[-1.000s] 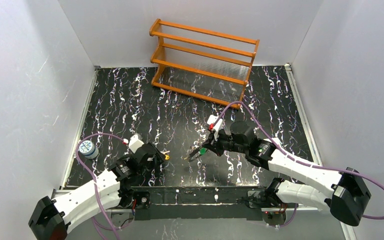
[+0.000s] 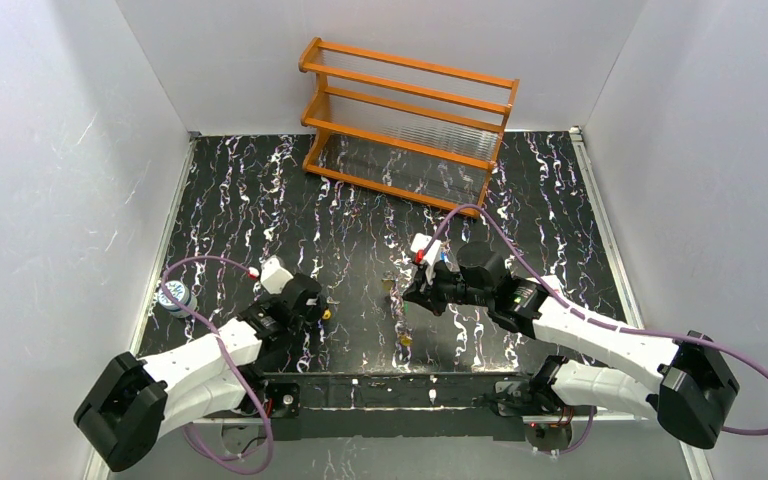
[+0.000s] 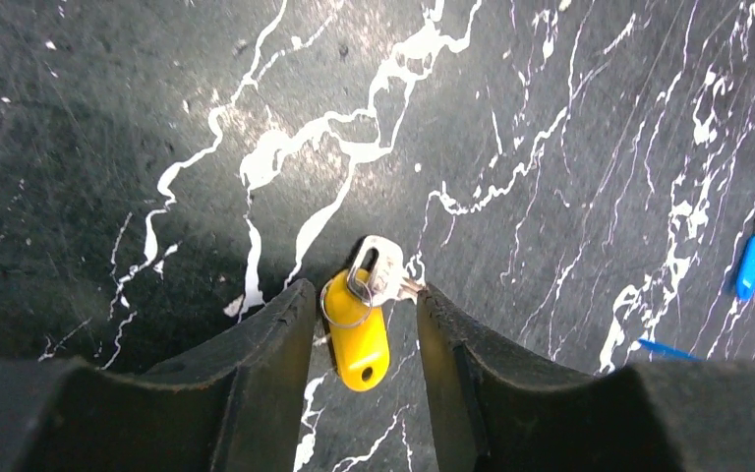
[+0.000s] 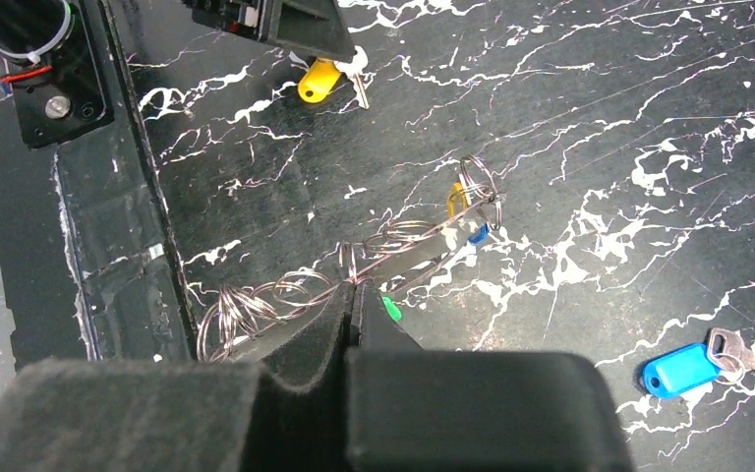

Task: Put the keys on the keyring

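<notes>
A silver key with a yellow tag [image 3: 360, 346] lies on the dark marbled table. My left gripper is partly open above it, its fingers to either side. In the right wrist view, the tips of my right gripper are shut, and a bunch of thin metal rings [image 4: 239, 317] extends from them on both sides. Among the rings show a green tag [image 4: 391, 308] and small yellow and blue pieces, partly blurred; the fingers hide the exact grip. A key with a blue tag [image 4: 681, 371] lies apart on the table.
A wooden rack [image 2: 410, 110] stands at the back. A round white tin [image 2: 175, 298] sits at the far left. Another blue piece [image 3: 667, 349] shows in the left wrist view. The table before the rack is clear.
My left gripper has shifted slightly over the yellow-tagged key. The bunch at my right gripper has swung about, its green tag dropping from view in the top view, while the right arm has barely moved.
</notes>
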